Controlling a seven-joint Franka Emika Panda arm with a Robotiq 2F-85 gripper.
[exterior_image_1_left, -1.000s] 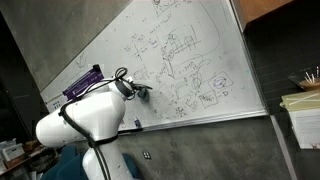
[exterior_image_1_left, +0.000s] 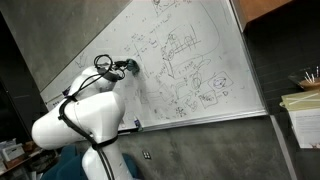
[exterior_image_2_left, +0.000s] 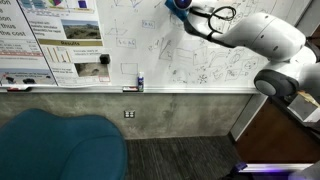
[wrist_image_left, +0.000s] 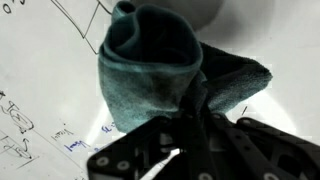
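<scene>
A dark teal cloth (wrist_image_left: 150, 70) is bunched in the wrist view, and my gripper is shut on it. The whiteboard (wrist_image_left: 50, 100) lies right behind the cloth, with black and blue writing on it. From exterior view 1, the cloth (exterior_image_1_left: 133, 66) is a small dark patch at the board's left part, at the end of the white arm. In exterior view 2 the blue-green cloth (exterior_image_2_left: 178, 10) is near the top edge, against or close to the whiteboard (exterior_image_2_left: 140, 30). Whether it touches the surface cannot be told.
Posters (exterior_image_2_left: 75, 40) cover the board's left side in exterior view 2. A small bottle (exterior_image_2_left: 140, 82) stands on the marker tray, and a black eraser-like item (exterior_image_2_left: 104, 59) is higher up. A blue chair (exterior_image_2_left: 60, 145) is below. Shelves with papers (exterior_image_1_left: 303, 100) are at the right.
My gripper and the cloth have moved upward along the whiteboard and slightly to the left in exterior view 1. The cloth has stayed in the gripper.
</scene>
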